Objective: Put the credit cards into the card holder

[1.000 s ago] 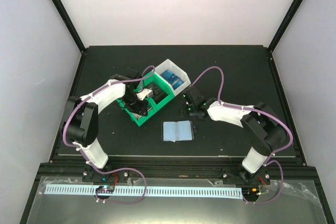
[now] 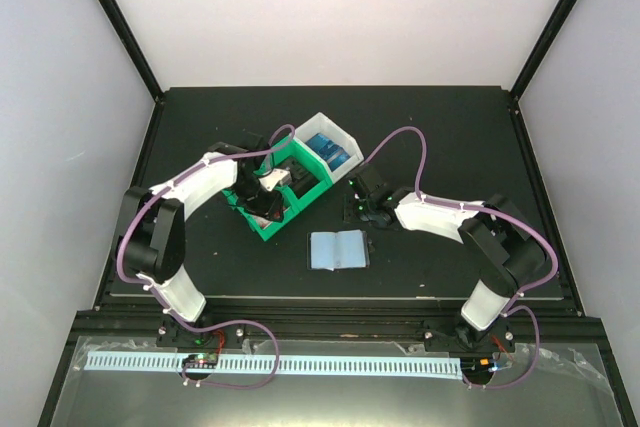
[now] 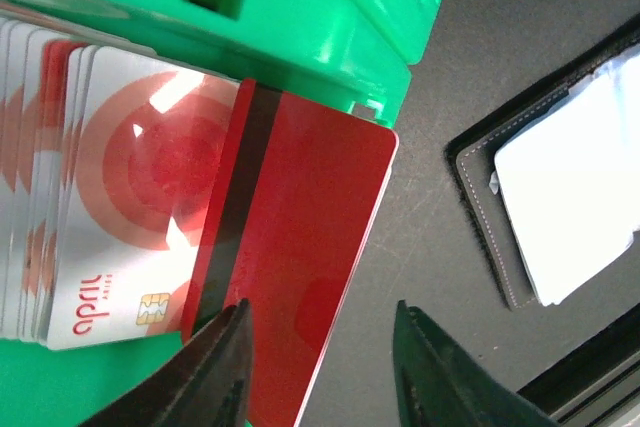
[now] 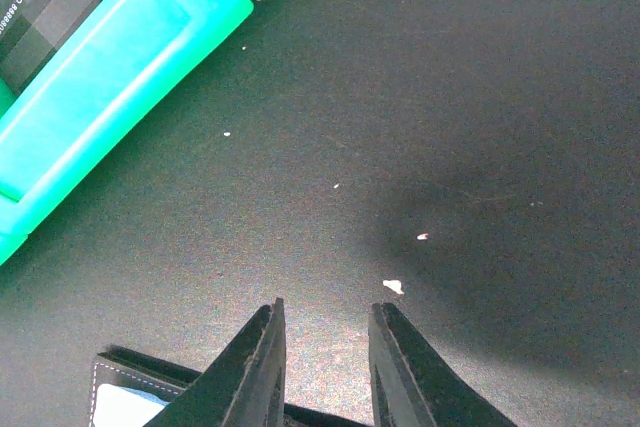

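A row of red-and-white credit cards (image 3: 150, 162) leans in the green bin (image 3: 275, 22); at its right end a red card (image 3: 310, 192) with a dark stripe juts out past the bin. My left gripper hovers over that end, open, its left finger overlapping the red card in view and its right finger beyond the card's edge. The card holder (image 2: 338, 250) lies spread on the table, pale sleeves up and dark cover around them. Above bare table behind the holder, my right gripper stands part open and empty.
A white bin (image 2: 345, 137) with blue packets (image 2: 328, 151) joins the green bin's far side. Dark packets (image 2: 297, 177) fill another green compartment. The black table (image 2: 430, 157) is clear at the right, with a few pale specks.
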